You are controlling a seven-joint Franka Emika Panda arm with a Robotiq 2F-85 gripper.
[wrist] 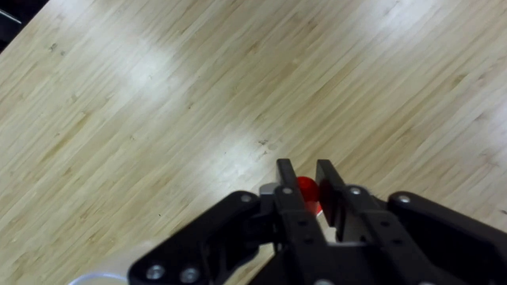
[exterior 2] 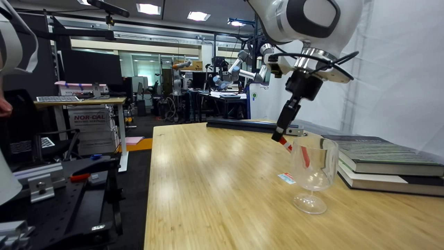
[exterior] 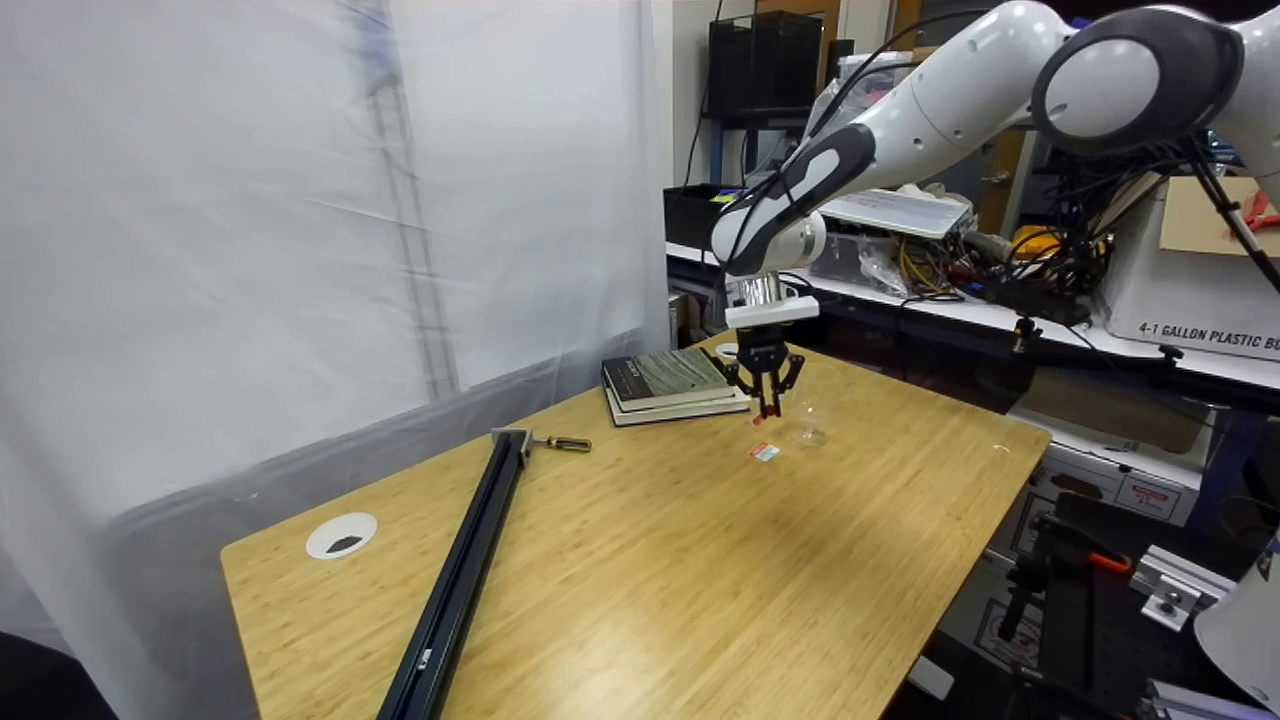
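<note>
Between its narrow black fingers, my gripper (exterior: 770, 406) is shut on a red-and-white stick-like object (exterior 2: 285, 144). From the wrist view only the object's rounded red end (wrist: 308, 189) shows clearly between the fingers. A clear stemmed glass (exterior 2: 314, 166) stands upright on the table, close to the gripper. The object's lower red end shows through or behind the bowl in exterior view 2; I cannot tell whether it touches the glass. Near the foot of the glass lies a small red-and-white packet (exterior: 764, 452).
Two stacked books (exterior: 672, 386) lie near the curtain side, just beyond the gripper. A long black rail (exterior: 462, 576) and a screwdriver (exterior: 566, 444) are farther along the wooden table (exterior: 720, 576). The table's middle is clear.
</note>
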